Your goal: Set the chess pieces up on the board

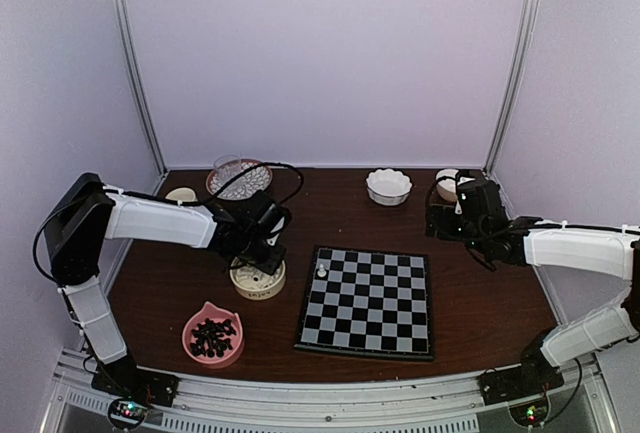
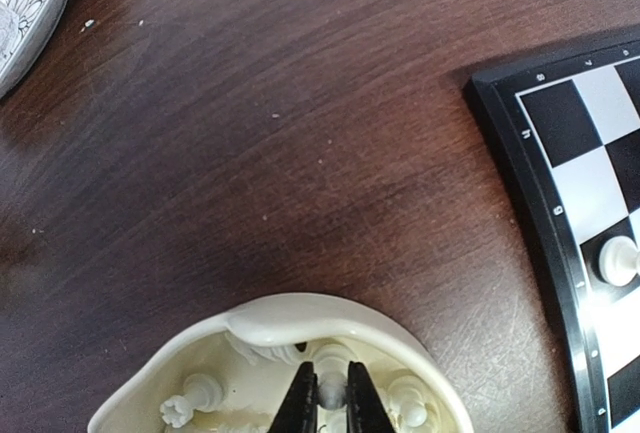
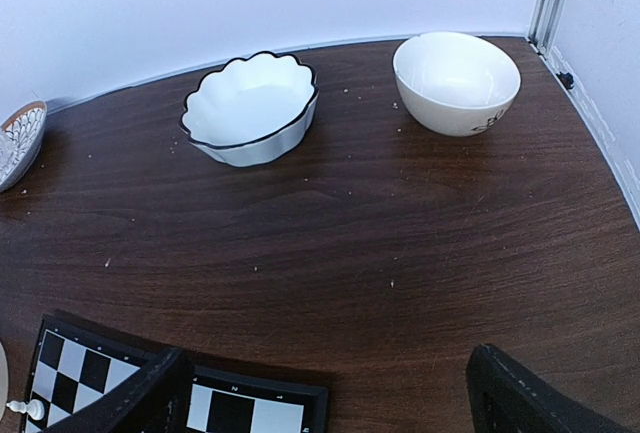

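Observation:
My left gripper is down in the cream bowl [image 1: 259,293], shut on a white pawn [image 2: 331,359] whose round head sits between its fingertips. Other white pieces lie around it, among them a white rook [image 2: 192,400]. The chessboard [image 1: 364,302] is to the right of this bowl. One white piece [image 1: 322,272] stands on it near the far left corner. Black pieces [image 1: 212,338] fill the pink bowl [image 1: 234,345] at the front left. My right gripper hangs over the table behind the board's right side, open and empty.
A scalloped white bowl [image 1: 388,187] and a smaller white bowl [image 3: 457,83] stand empty at the back. A patterned bowl [image 1: 239,180] sits at the back left. Bare table separates the cream bowl from the board.

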